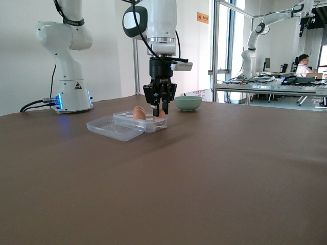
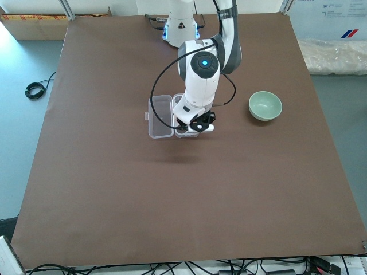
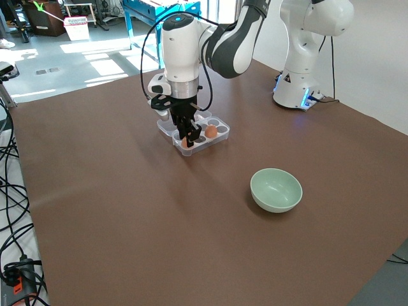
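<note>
The black gripper points straight down into an open clear plastic egg carton, its fingertips at the front egg; whether they hold that egg I cannot tell. More brown eggs show beside it in the carton, one at the rear in the top view and one in the right view. The carton's empty lid lies flat alongside. In the left view the arm's wrist hides most of the carton and the fingers.
A green bowl stands apart from the carton on the brown table. The arm's own white base stands nearby at the table. The wide area in front of the carton is clear.
</note>
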